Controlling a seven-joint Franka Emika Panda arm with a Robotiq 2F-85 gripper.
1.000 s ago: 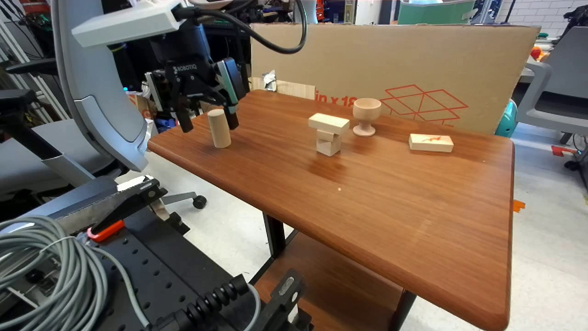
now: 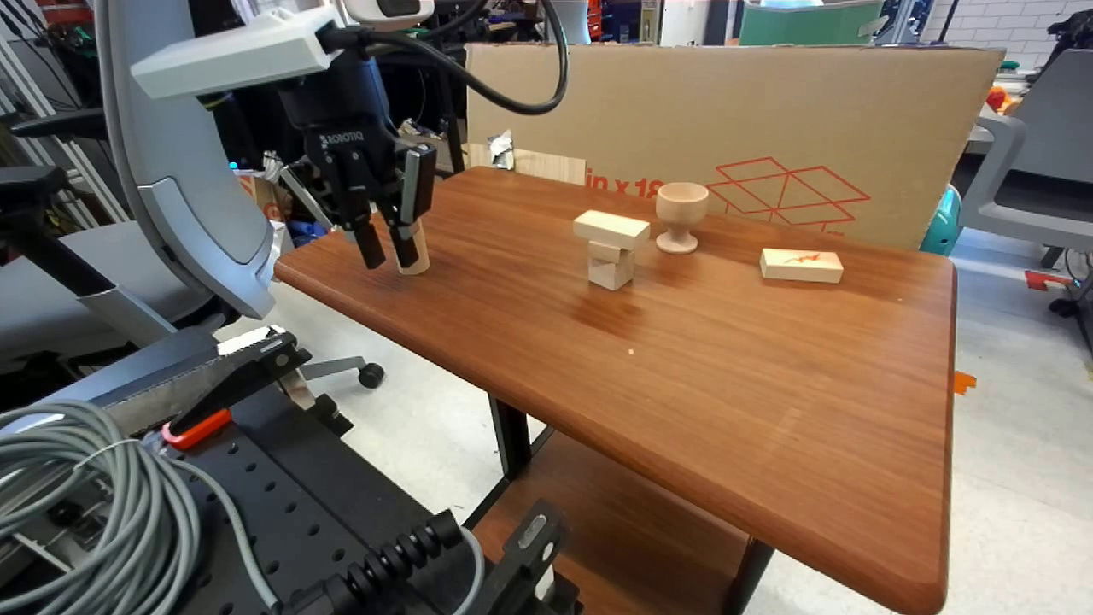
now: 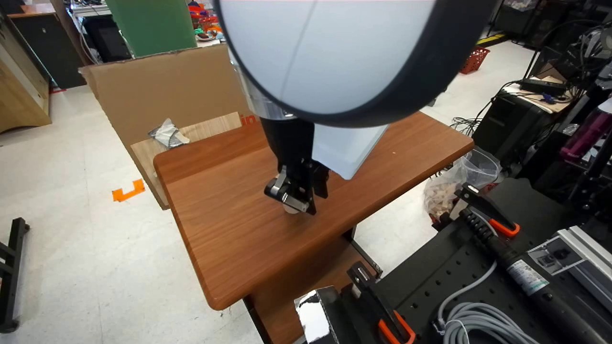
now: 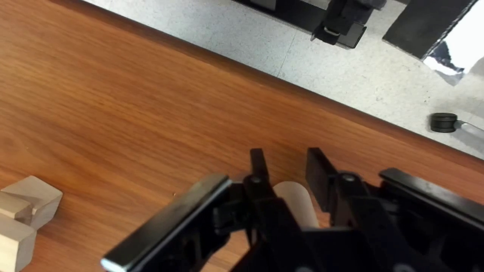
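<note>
A pale wooden cylinder (image 2: pixel 417 258) stands upright near the table's left end, partly hidden by my gripper (image 2: pixel 389 244). Its rounded outline also shows in the wrist view, where the cylinder (image 4: pixel 298 202) lies between the two black fingers. Those fingers are part open, with some gap visible beside the wood, so no firm hold shows. From exterior view 2, only a small bit of the cylinder (image 3: pixel 290 209) peeks out below the gripper (image 3: pixel 316 203).
Stacked wooden blocks (image 2: pixel 611 249) stand mid-table, with a wooden goblet (image 2: pixel 680 213) behind them. Farther right lies a flat block (image 2: pixel 801 266). The table's (image 2: pixel 717 410) front right is bare; cardboard (image 2: pixel 820 123) walls off its back edge.
My gripper has come down in front of the cylinder and its fingers have drawn closer together. The cylinder's base stays in the same spot, its upper part now covered.
</note>
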